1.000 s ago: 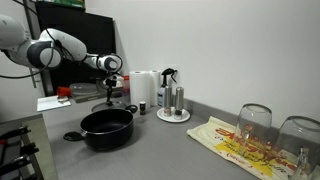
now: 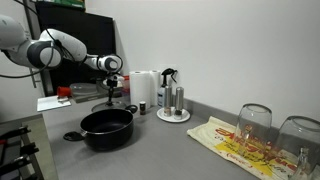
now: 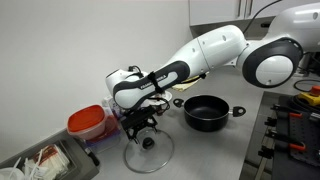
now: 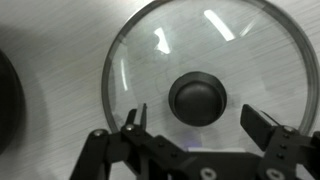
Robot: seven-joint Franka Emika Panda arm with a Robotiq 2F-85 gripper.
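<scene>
A round glass lid (image 4: pixel 135 60) with a black knob (image 4: pixel 197 98) lies flat on the table in the wrist view. My gripper is over it, its fingers spread apart with nothing gripped; the knob appears between and just ahead of the fingertips. Exterior view 2 shows the lid (image 3: pixel 165 158) under the gripper, partly covered by it. A black two-handled pot (image 2: pixel 107 130) stands open on the table beside the lid, and its dark side (image 4: pixel 8 100) enters the wrist view at the left.
A red container (image 3: pixel 87 123) and a grey rack (image 3: pixel 50 158) stand beside the lid. Bottles (image 2: pixel 179 99) on a white plate (image 2: pixel 173 117), a paper roll (image 2: pixel 143 88), a yellow cloth (image 2: pixel 228 143) and two upturned glasses (image 2: pixel 254 124) line the wall. The table's middle is clear.
</scene>
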